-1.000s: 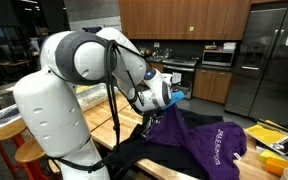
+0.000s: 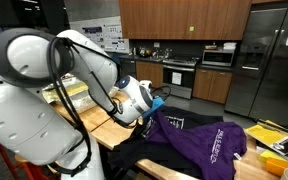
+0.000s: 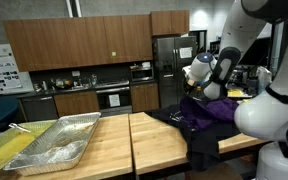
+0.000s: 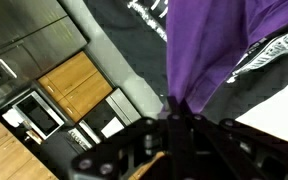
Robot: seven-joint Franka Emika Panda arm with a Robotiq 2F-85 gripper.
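A purple cloth point(image 2: 212, 145) lies spread over a black cloth point(image 2: 132, 155) on the wooden table, with one part lifted toward my gripper. In the wrist view, the purple fabric point(image 4: 199, 50) narrows into a gathered fold that runs to my gripper, which is shut on it. Exterior view 1 shows the arm bent low over the left part of the cloths. The fingertips themselves are mostly hidden there by the wrist and fabric. White printing shows on the black cloth point(image 4: 134, 45) in the wrist view.
Yellow items point(image 2: 269, 135) lie at the table's right end. A foil-like tray point(image 3: 54, 143) stands across from the arm in exterior view 2, with bare wooden tabletop point(image 3: 164, 140) between it and the cloths. Stools point(image 2: 29, 148) stand beyond the table's left edge.
My gripper has moved left and lower in exterior view 1, drawing the held part of the purple cloth along. The purple cloth's right part has stayed about where it was.
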